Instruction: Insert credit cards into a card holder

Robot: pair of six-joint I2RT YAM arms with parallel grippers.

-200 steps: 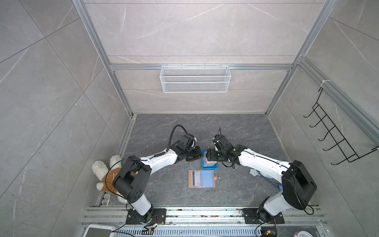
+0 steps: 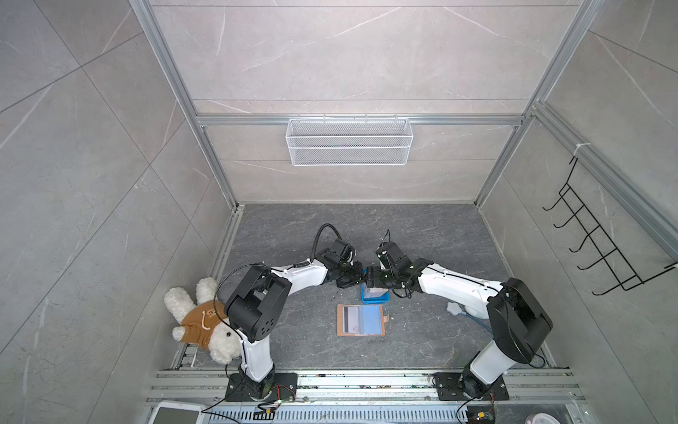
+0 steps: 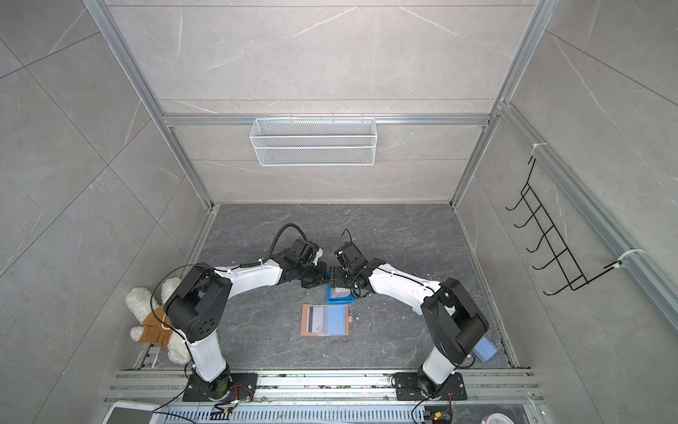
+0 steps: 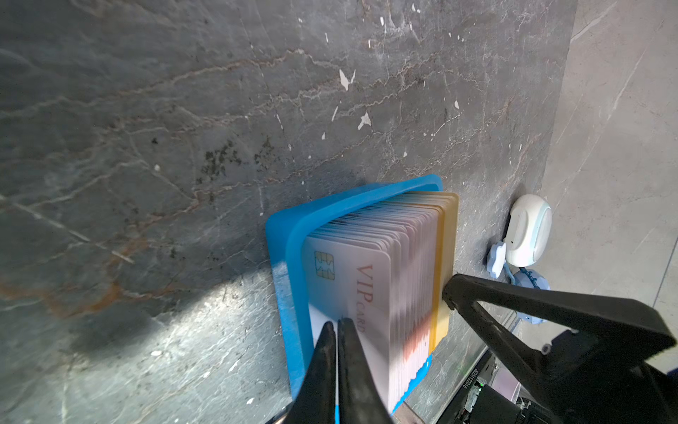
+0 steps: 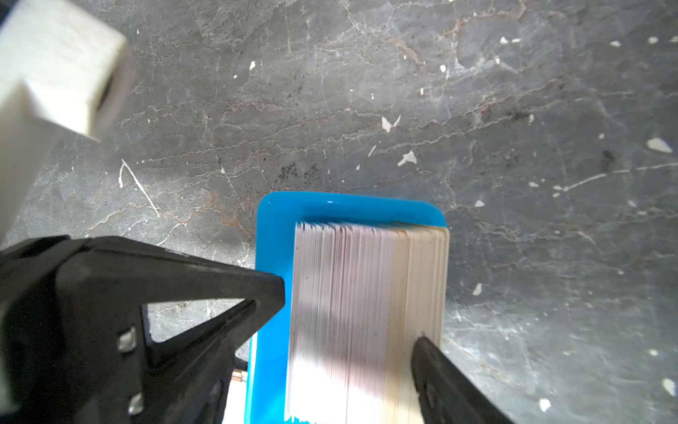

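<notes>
A blue box holds a dense stack of cards, showing a "VIP CARD" face (image 4: 346, 282) in the left wrist view. My left gripper is shut at that face, nothing visible between its fingertips. My right gripper is open over the stack, its fingers on either side at the lower part of the right wrist view. The card holder (image 2: 360, 319), brown with clear sleeves, lies open in front of the box, nearer the arm bases.
A plush bear (image 2: 197, 325) lies at the left edge. Small pale objects (image 4: 526, 229) sit near the right wall. A wire basket (image 2: 349, 141) hangs on the back wall. The rear floor is clear.
Both arms' elbows have shifted since a second ago, and both grippers have moved slightly near the blue box. The card holder stays in place.
</notes>
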